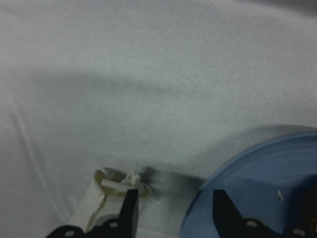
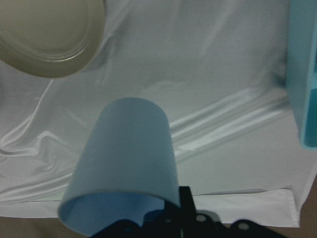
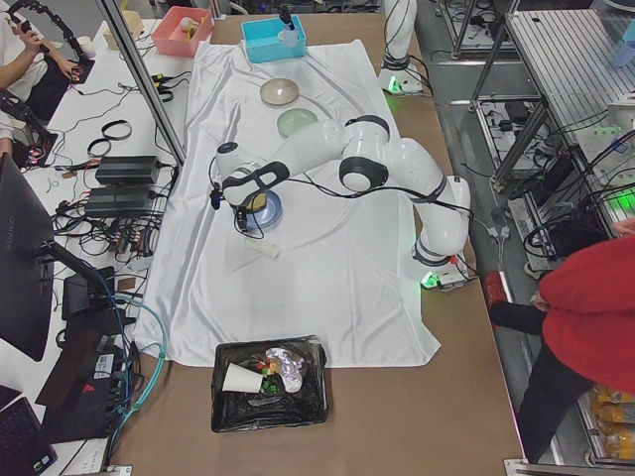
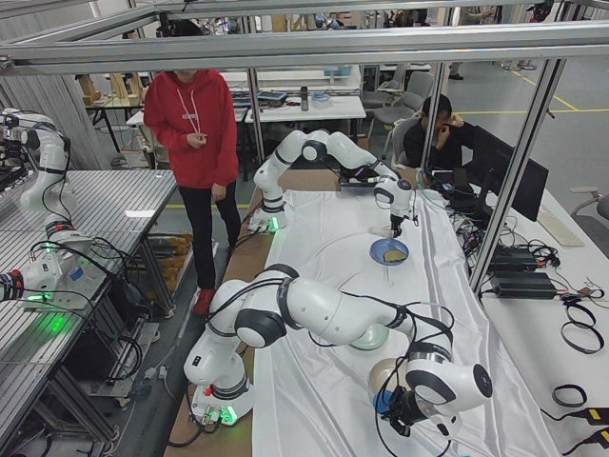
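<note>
My left gripper hangs low over the left edge of the blue plate (image 1: 242, 183), which holds a piece of bread. The gripper's fingers stand open. A crumpled white wrapper (image 1: 96, 201) lies on the cloth just outside the plate, beneath the left finger in the left wrist view. My right gripper is shut on the light blue cup (image 2: 124, 153) by its rim, held tilted near the turquoise bin (image 2: 299, 59) and a beige plate (image 2: 47, 37).
A pale green plate (image 3: 297, 122) sits mid-cloth. A black-lined tray (image 3: 269, 421) with scraps and a white cup stands beyond the cloth's near edge. A pink bin (image 3: 183, 30) is at the far left. A person in red stands beside the table.
</note>
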